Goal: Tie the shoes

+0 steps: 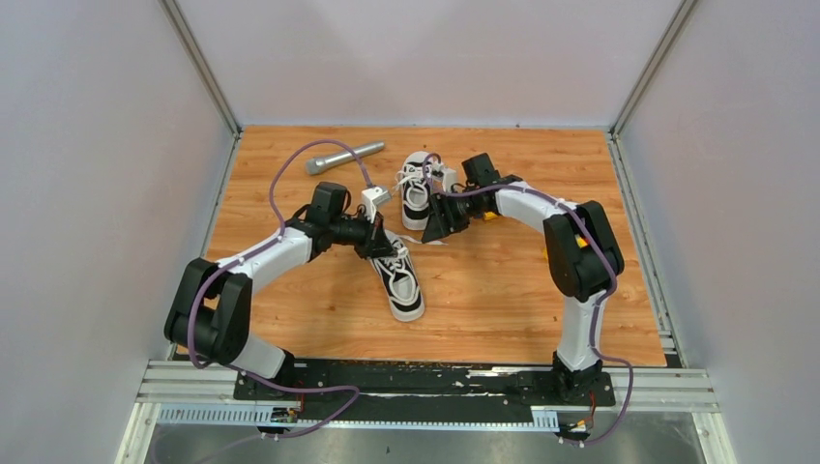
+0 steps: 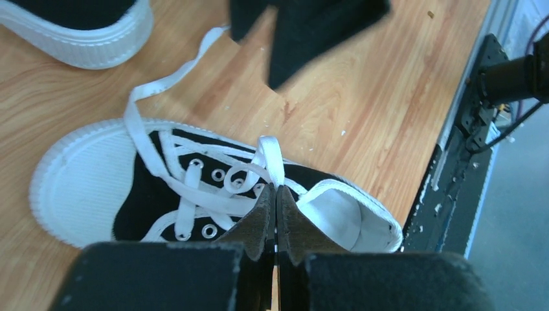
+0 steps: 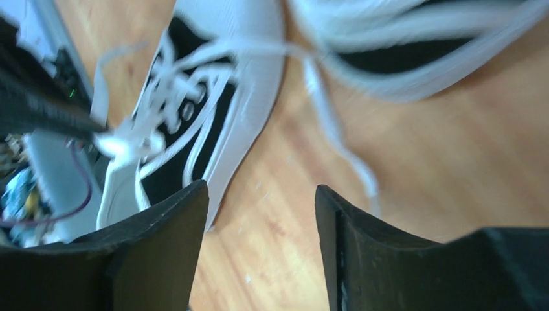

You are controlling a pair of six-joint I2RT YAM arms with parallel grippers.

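Note:
A black-and-white shoe (image 1: 400, 290) lies mid-table, toe away from me, under my left gripper (image 1: 384, 249). In the left wrist view that gripper is shut on a white lace loop (image 2: 270, 155) standing up from the laces. A loose lace end (image 2: 155, 87) lies on the wood to the right of the toe. My right gripper (image 1: 431, 235) is over the table to the right of this shoe; in the right wrist view its fingers stand apart with nothing seen between them. A second shoe (image 1: 416, 198) lies farther back.
A silver cylinder (image 1: 343, 158) lies at the back left. Yellow items (image 1: 546, 255) are partly hidden by the right arm. The front and right middle of the table are mostly clear.

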